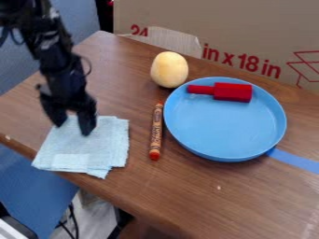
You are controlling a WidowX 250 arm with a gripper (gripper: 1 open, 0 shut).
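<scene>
My black gripper is low over the upper part of a pale blue folded cloth at the left of the table. Its fingertips are blurred and at or just above the cloth; whether they touch it or hold any of it I cannot tell.
A blue plate holds a red brush-like object on the right. An orange crayon-like stick lies left of the plate, and a pale yellow pear-like object sits behind. A cardboard box stands at the back.
</scene>
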